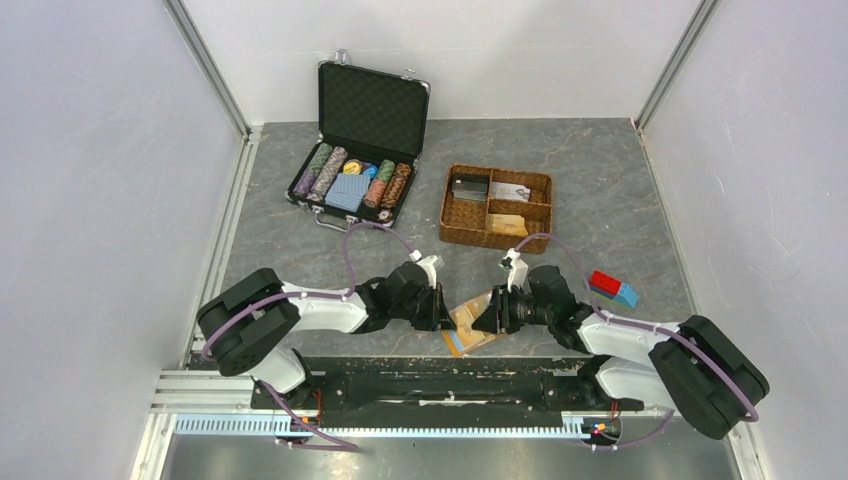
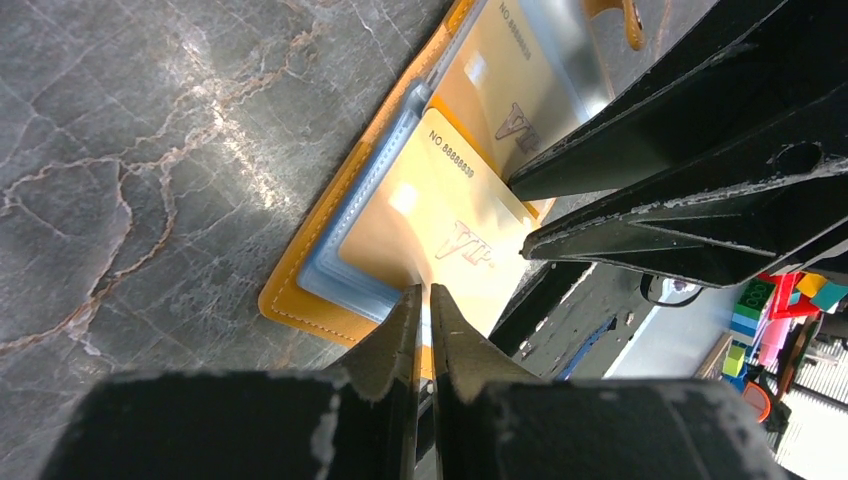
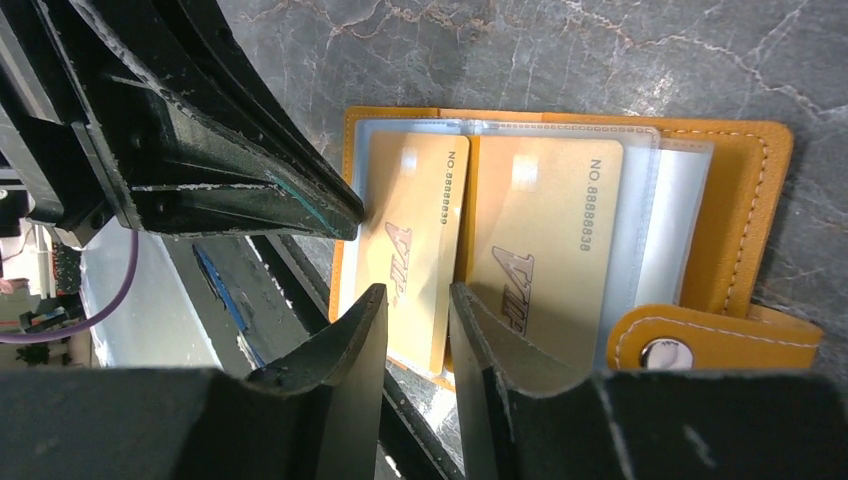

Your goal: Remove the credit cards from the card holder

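The orange card holder [image 1: 460, 345] lies open on the grey table between my two grippers. A gold card [image 3: 405, 235] lies in the half nearer my left arm, its inner edge along the orange fold; a second gold card [image 3: 547, 225] sits in the other half's clear sleeve. My left gripper is shut on the holder's outer edge, beside the first card. My right gripper stands part open over the first card, one fingertip by its inner edge near the fold. Gold surface shows between its fingers. Exact contact with the card cannot be told.
A wicker basket [image 1: 467, 238] with compartments stands behind the holder, and an open black case [image 1: 373, 108] with chips and cards is at the back left. Coloured blocks [image 1: 606, 284] lie at the right. Clear table separates these from the holder.
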